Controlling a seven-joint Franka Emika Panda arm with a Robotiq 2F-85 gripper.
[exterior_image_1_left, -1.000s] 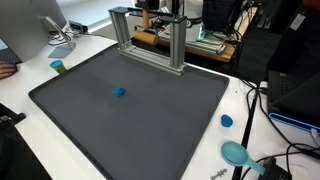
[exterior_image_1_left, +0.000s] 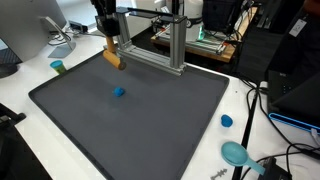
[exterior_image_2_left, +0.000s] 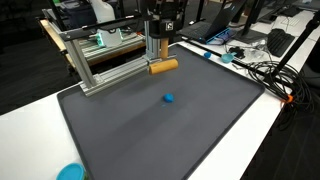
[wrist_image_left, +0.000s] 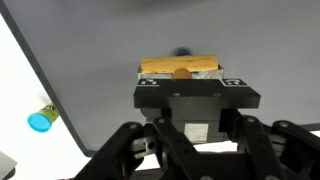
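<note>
A light-brown wooden piece shaped like a mallet, its bar (exterior_image_2_left: 163, 66) lying crosswise below an orange handle (exterior_image_2_left: 164, 46), hangs above the dark grey mat (exterior_image_2_left: 120, 125). My gripper is shut on it; in the wrist view the bar (wrist_image_left: 180, 65) shows just past the fingers, with the rest hidden behind them. Seen from exterior view 1, the bar (exterior_image_1_left: 112, 60) is tilted and clear of the mat. On the mat lies a small blue object (exterior_image_1_left: 119, 91), apart from the wooden piece.
A metal frame (exterior_image_1_left: 150, 56) with an upright post stands along the mat's back edge. Beyond the mat are a green-and-blue roll (exterior_image_1_left: 58, 66), a blue lid-like piece (exterior_image_1_left: 227, 121) and a teal round object (exterior_image_1_left: 240, 157). Most of the mat is free.
The wooden piece and my gripper have moved left in exterior view 1, away from the metal frame, and the piece now appears lower over the mat. The blue object has stayed put.
</note>
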